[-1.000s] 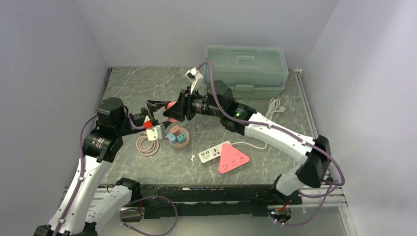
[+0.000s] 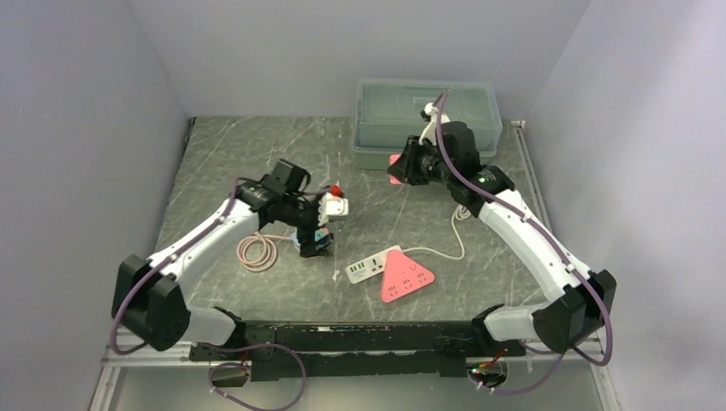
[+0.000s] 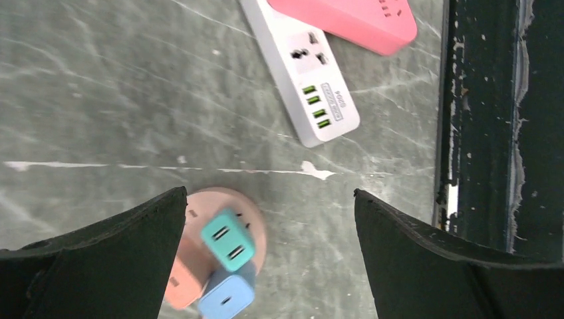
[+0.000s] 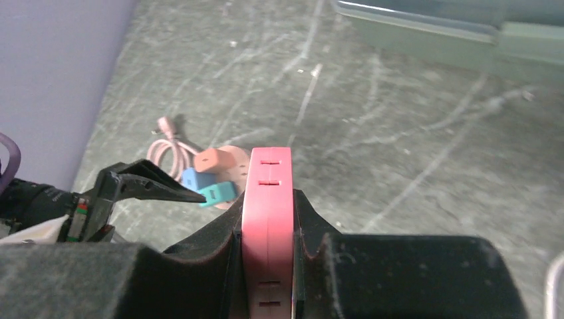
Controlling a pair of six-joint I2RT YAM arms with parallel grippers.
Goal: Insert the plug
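In the right wrist view my right gripper is shut on a pink block (image 4: 267, 186) with short dark slots. From above, this block (image 2: 395, 169) shows at the fingertips, in front of the green box. My left gripper is open with nothing between its fingers, over the table by the round pink base (image 3: 256, 216). That base carries a teal block (image 3: 228, 239), a blue block (image 3: 227, 292) and an orange block (image 3: 183, 282). Near it lies a coiled pink cable (image 4: 178, 159) with its plug (image 4: 165, 125). Much of the base is hidden from above by the left hand.
A white power strip (image 2: 366, 266) and a pink triangular socket (image 2: 405, 276) lie together near the front edge. The white cord (image 2: 458, 235) runs to the right. At the back stands a green lidded box (image 2: 426, 111). The back left tabletop is clear.
The two grippers were close together near the pink block; now they are apart. My right gripper has carried the block to the right, and my left has swung forward over the round base.
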